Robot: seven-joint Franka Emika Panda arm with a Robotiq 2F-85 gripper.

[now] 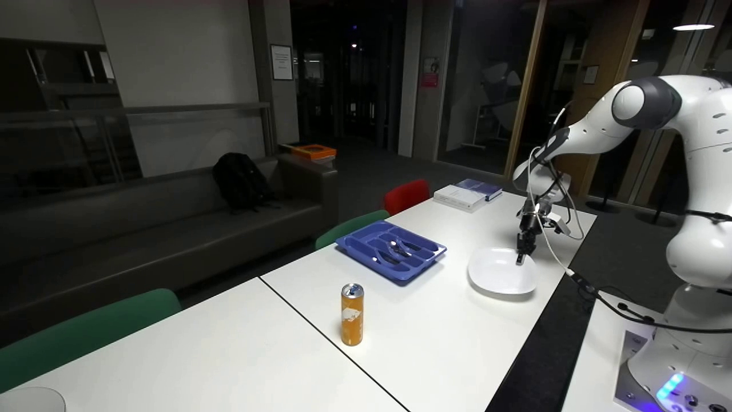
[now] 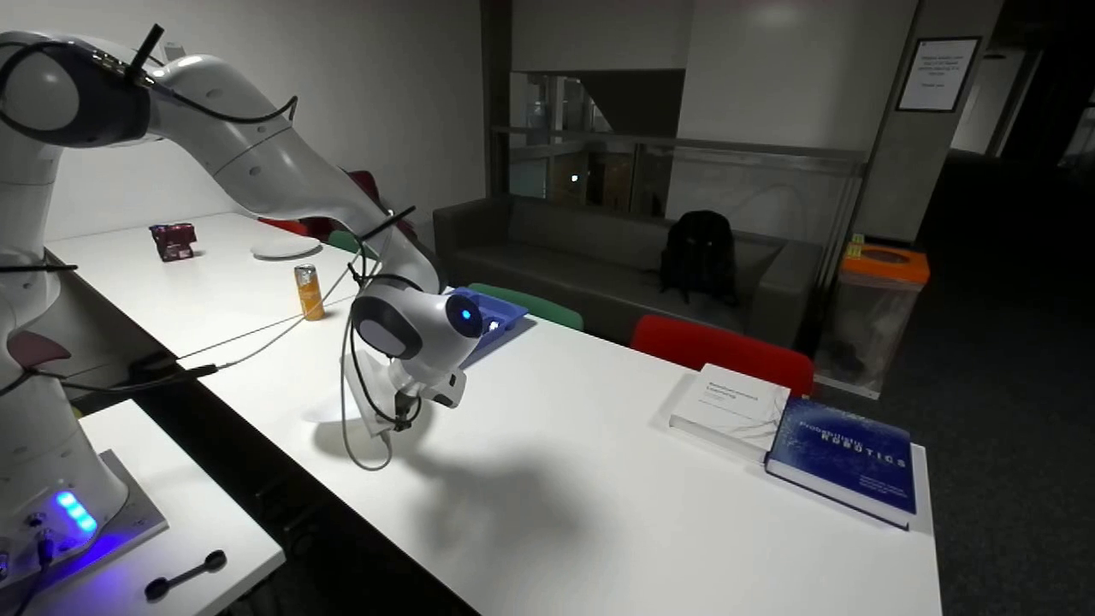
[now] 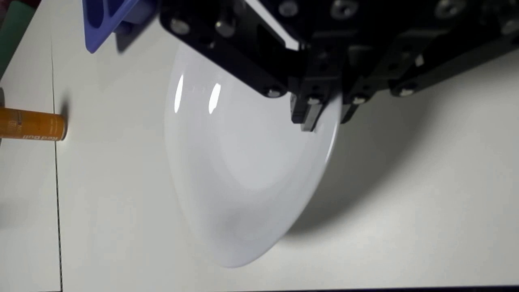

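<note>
A white, rounded-square plate (image 1: 499,276) is over the right part of the table, tilted, with its inner face toward exterior view 1. My gripper (image 1: 521,258) is shut on the plate's rim at its far right side. In the wrist view the white plate (image 3: 253,146) fills the middle, one finger of my gripper inside the rim and the other outside it. A shadow lies on the table beside the plate there. In exterior view 2 the arm hides most of the plate.
A blue cutlery tray (image 1: 363,253) holding some utensils sits left of the plate. An orange can (image 1: 351,316) stands upright nearer exterior view 1. Two books (image 2: 730,402) lie at the table's far end. Bare table surrounds the plate toward the can.
</note>
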